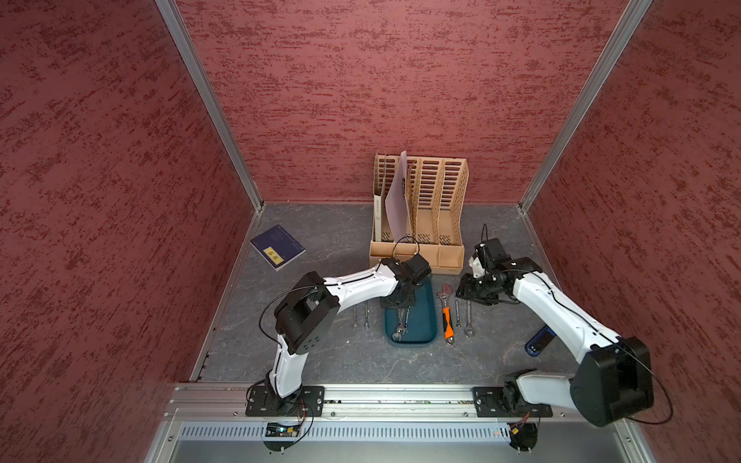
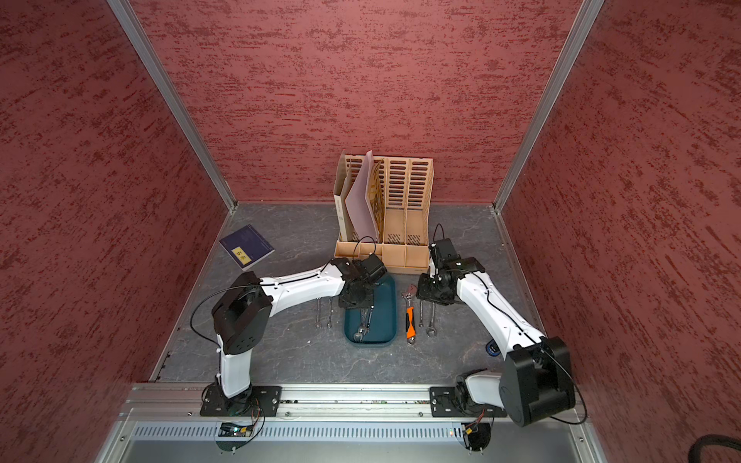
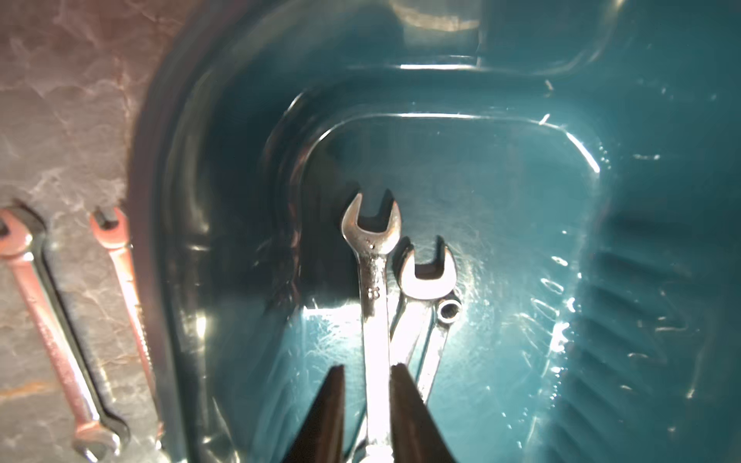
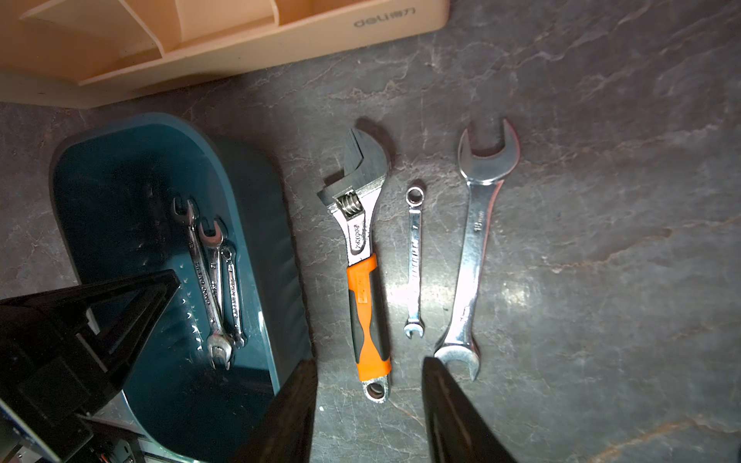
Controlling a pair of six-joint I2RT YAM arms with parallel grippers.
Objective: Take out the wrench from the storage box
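Note:
Inside the blue-green box lie three silver wrenches, close together along its length. The leftmost, a double open-ended wrench, partly overlaps a second open-ended wrench; a slim ring-ended wrench lies clear of it, to the right. My left gripper is over the box, partly open, its fingers on either side of the leftmost wrench's shaft in the left wrist view. They do not visibly touch it; in the right wrist view the fingertips appear just left of it. My right gripper stands open and empty above the table, right of the box.
Right of the box lie an orange-handled adjustable wrench, a small wrench and a large wrench. Two wrenches lie left of it, one nearer the box, one farther. A tan file rack stands behind.

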